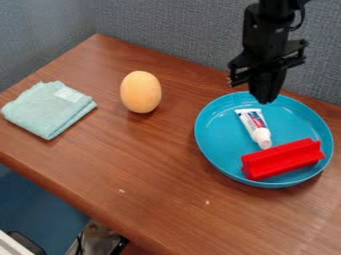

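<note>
My black gripper hangs over the back part of a blue plate, above the white toothpaste tube; whether its fingers are open or shut is hard to tell from this view. A red block-like item lies on the front right of the plate, beside the tube.
An orange ball stands left of the plate. A folded light-blue cloth lies at the table's left. The front and middle of the wooden table are clear. A grey padded wall runs along the back.
</note>
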